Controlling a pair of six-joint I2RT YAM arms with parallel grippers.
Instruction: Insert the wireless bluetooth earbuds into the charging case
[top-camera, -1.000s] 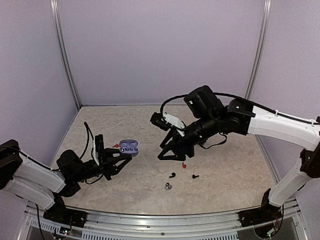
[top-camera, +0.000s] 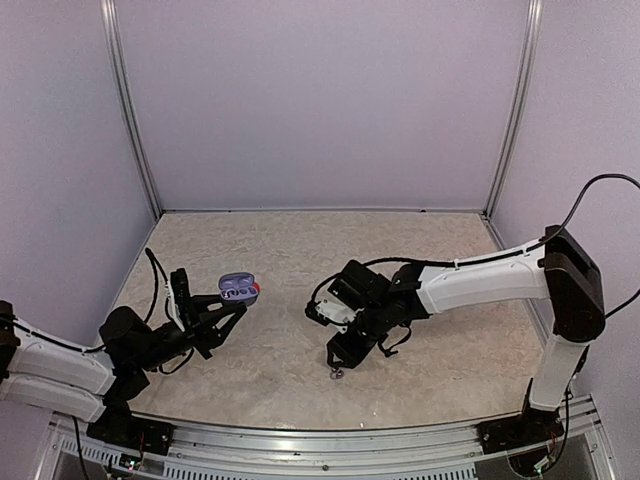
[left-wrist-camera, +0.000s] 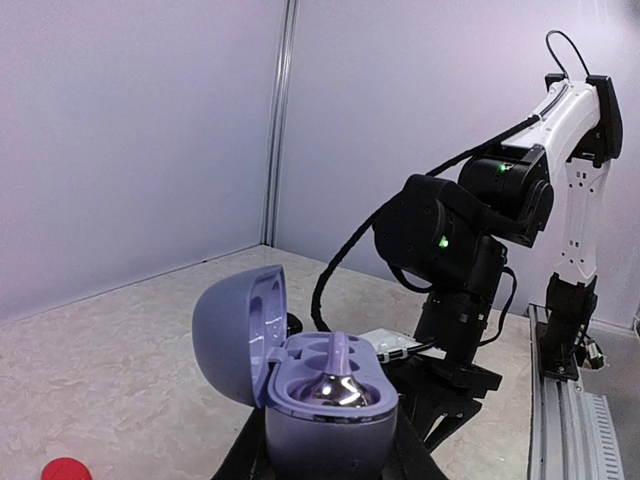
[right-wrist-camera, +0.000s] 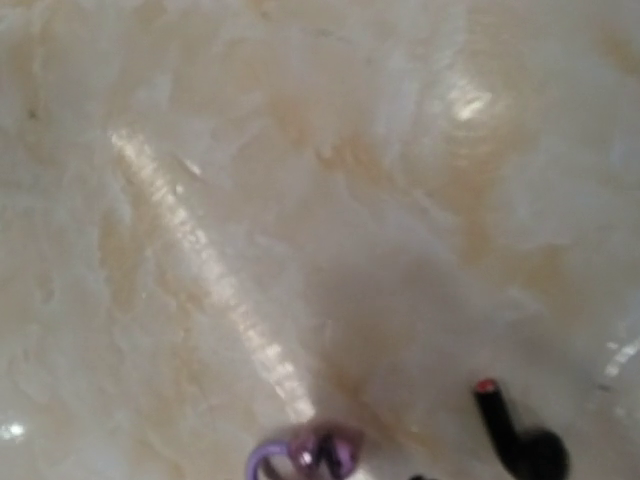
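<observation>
The open lilac charging case (left-wrist-camera: 320, 430) is held up by my left gripper (top-camera: 225, 310), shut on it; its lid stands up and a shiny piece shows inside. My right gripper (top-camera: 340, 355) is low over the mat at centre; its fingers' state is unclear. Just beside it lies a small metallic piece (top-camera: 337, 373). In the right wrist view, a black earbud (right-wrist-camera: 530, 450) and a purple metallic earbud (right-wrist-camera: 315, 455) lie at the bottom edge, partly blurred.
A red object (left-wrist-camera: 66, 472) lies on the mat behind the case. The pale mat (top-camera: 260, 380) is clear at front left and at the back, between the enclosure walls.
My right arm has descended to the table at centre. My left gripper with the case has shifted slightly left.
</observation>
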